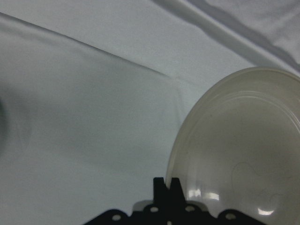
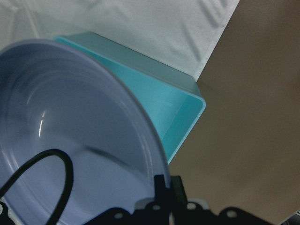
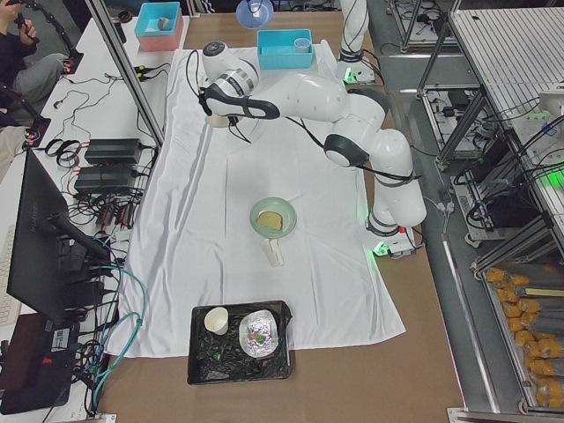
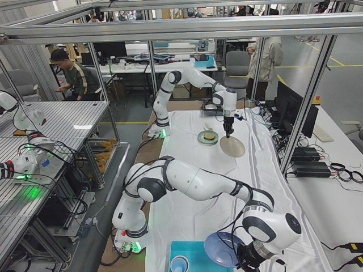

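Note:
A beige plate (image 4: pixel 232 148) is held in the air above the white cloth, with my left gripper shut on its rim. A blue plate (image 2: pixel 70 112) is held by its rim in my right gripper, above the cyan bin (image 2: pixel 173 126) at the far end of the table. The bin holds a cup (image 3: pixel 301 45). A green plate (image 3: pixel 284 209) with a yellow item (image 3: pixel 270 219) sits at mid-table, a pale flat piece (image 3: pixel 273 253) beside it.
A black tray (image 3: pixel 211 366) with a cup (image 3: pixel 216 321) and a foil dish (image 3: pixel 258 334) stands at the near end. A monitor (image 3: pixel 35 247) and cables line the left side. The cloth around the green plate is mostly clear.

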